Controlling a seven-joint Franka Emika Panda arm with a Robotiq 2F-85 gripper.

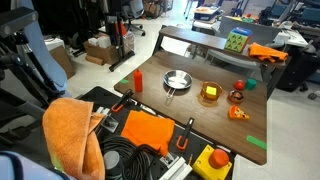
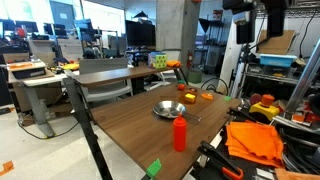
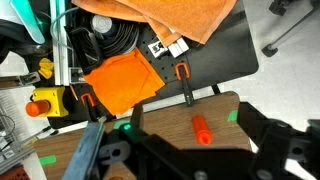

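My gripper stands open in the wrist view, its dark fingers spread wide with nothing between them. Below and between them, a red bottle (image 3: 202, 130) lies in sight on the brown table (image 3: 170, 125). Exterior view 2 has the gripper (image 2: 258, 32) high at the upper right, clear of the tabletop. The bottle (image 1: 138, 81) is upright near the table's left end. Beside it is a silver pan (image 1: 177, 78) with its handle toward the front. Farther right come a brown pot (image 1: 211, 91) with something yellow in it, a red round thing (image 1: 235, 97) and an orange toy (image 1: 238, 113).
An orange cloth (image 1: 148, 130), black cables (image 1: 142, 160) and a yellow box with a red knob (image 1: 212, 162) lie along the front. Black clamps (image 1: 122, 100) grip the near edge. A raised shelf (image 1: 205, 40) bounds the back. Bare tabletop (image 1: 190, 113) lies in front of the pan.
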